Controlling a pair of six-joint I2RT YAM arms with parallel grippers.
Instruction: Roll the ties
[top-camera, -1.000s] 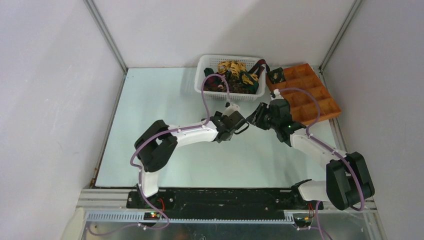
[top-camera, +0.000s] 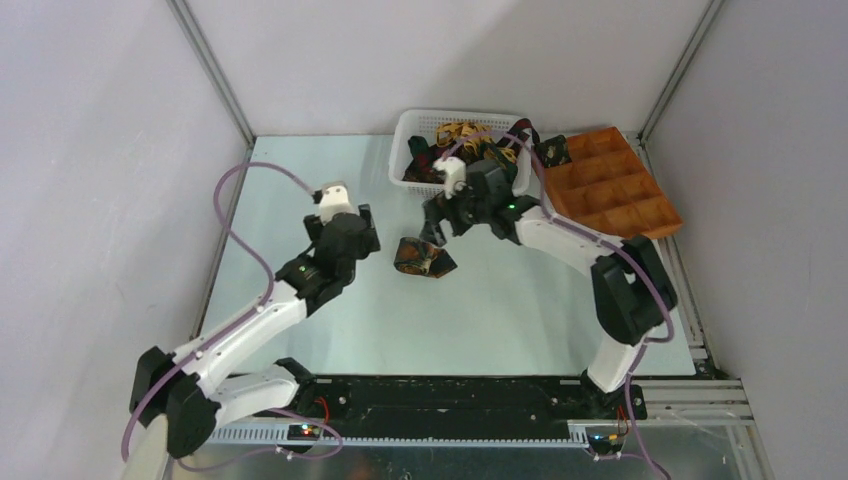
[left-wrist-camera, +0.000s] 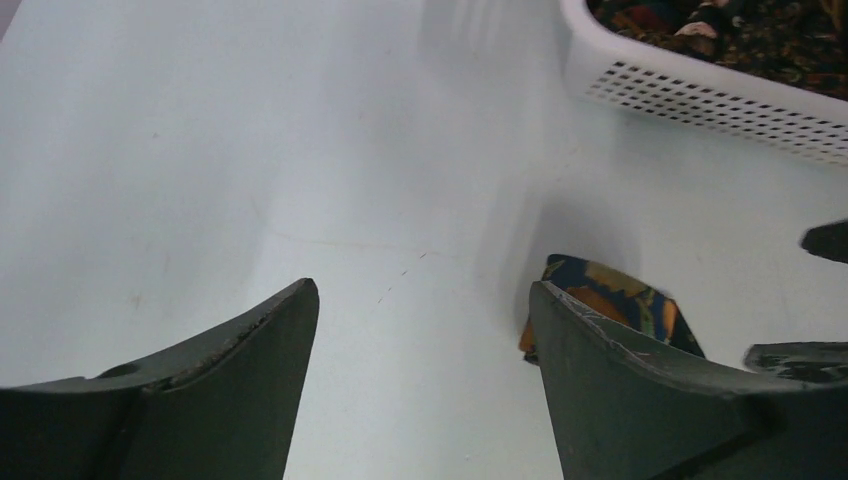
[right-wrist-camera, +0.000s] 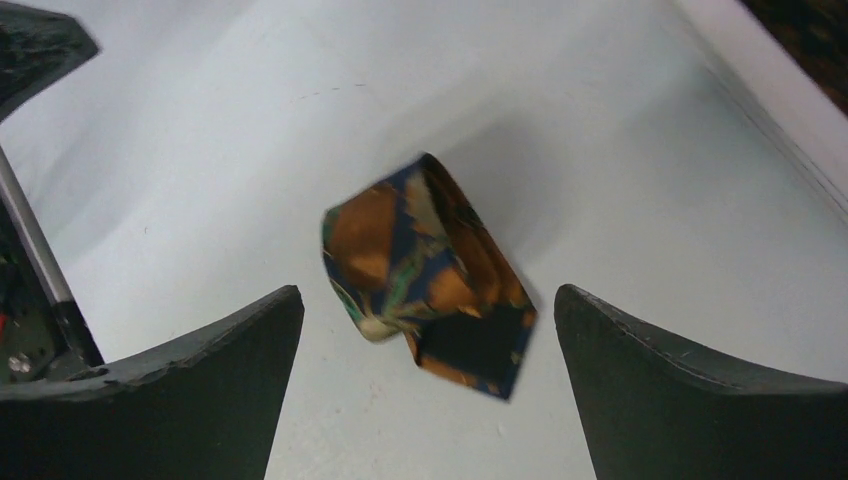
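A dark tie with an orange and green pattern lies rolled into a loose bundle (top-camera: 415, 256) on the middle of the table, a short flap (right-wrist-camera: 470, 350) sticking out from its coil. My right gripper (top-camera: 437, 222) is open just behind and above the bundle, which shows in the gap between its fingers in the right wrist view. To the left, clear of the bundle, is my left gripper; it stands open, with only bare table between its fingers. One left finger partly covers the bundle in the left wrist view.
A white basket (top-camera: 400, 150) full of tangled ties stands at the back middle. Right of it is an orange-brown compartment tray (top-camera: 640, 185), with another dark rolled tie (top-camera: 553, 151) in its back left corner. The table's left and front are clear.
My left gripper has backed off the bundle to the left, uncovering it. My right gripper has opened and swung left from near the tray to above the bundle.
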